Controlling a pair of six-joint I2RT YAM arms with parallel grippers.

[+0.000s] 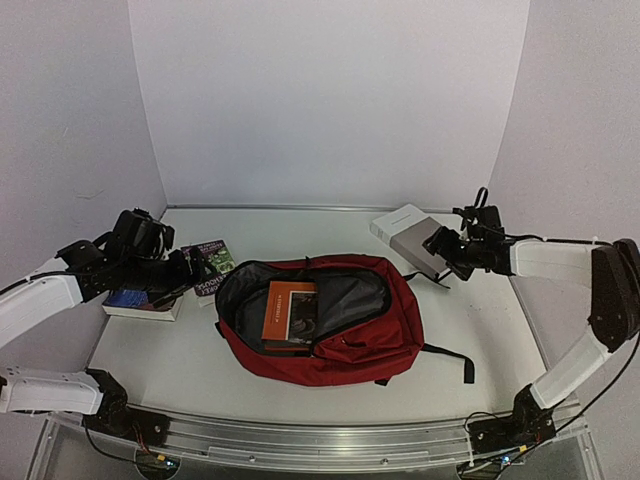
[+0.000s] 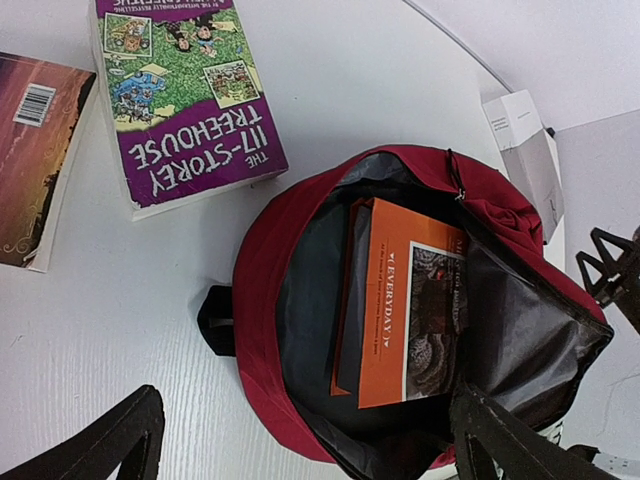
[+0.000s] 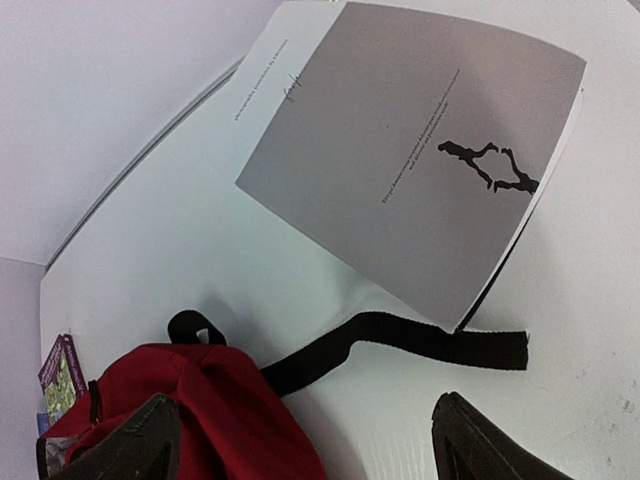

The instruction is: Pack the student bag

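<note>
The red backpack [image 1: 395, 335] lies mid-table with its main compartment unzipped. Inside rests an orange book [image 1: 280, 305], and the left wrist view shows another book's edges tucked beside it. To the bag's left lie the purple and green "117-Storey Treehouse" book [image 2: 195, 130] and a brown-covered book [image 2: 35, 150]. A large grey book [image 3: 410, 130] lies at the back right. My left gripper [image 1: 197, 265] hovers above the left books, open and empty. Above the grey book's near end is my right gripper [image 1: 440, 252], its fingers [image 3: 480, 440] spread wide with nothing between them.
A black strap [image 3: 420, 340] runs from the bag to below the grey book's near corner. Another strap [image 1: 452, 357] trails rightward over the table. Walls close in the back and both sides. Bare table [image 1: 150, 365] shows at the front left.
</note>
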